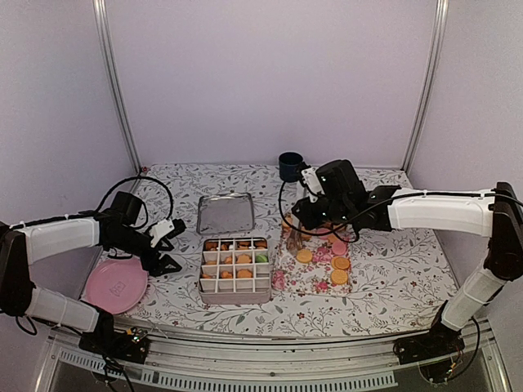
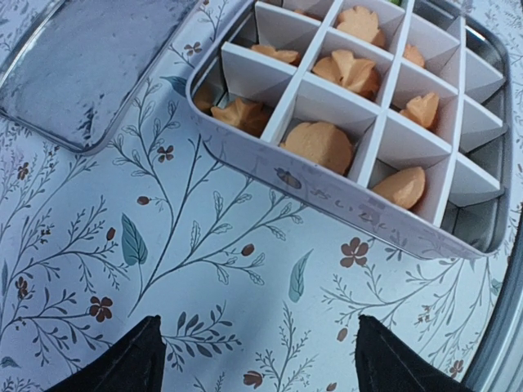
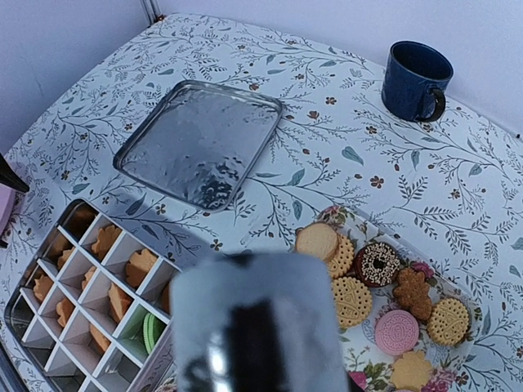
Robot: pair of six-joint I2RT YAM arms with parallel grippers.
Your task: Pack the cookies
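The divided tin (image 1: 235,298) stands mid-table with cookies in several compartments. Among them in the left wrist view are a flower-shaped cookie (image 2: 347,72) and a round one (image 2: 320,145); a green cookie (image 3: 153,331) shows in the right wrist view. Loose cookies, including a pink one (image 3: 397,331) and a sesame ring (image 3: 377,264), lie on the floral tray (image 3: 463,347). Left of the tin, my left gripper (image 1: 173,247) is open and empty. Over the tray's far-left part hovers my right gripper (image 1: 299,211). A blurred metallic object (image 3: 257,314) blocks its fingers from view.
A shallow metal lid (image 1: 226,215) lies behind the tin. The dark blue mug (image 3: 415,80) stands at the back. On the far left, a pink plate (image 1: 116,287) sits partly under the left arm. Table right of the tray is clear.
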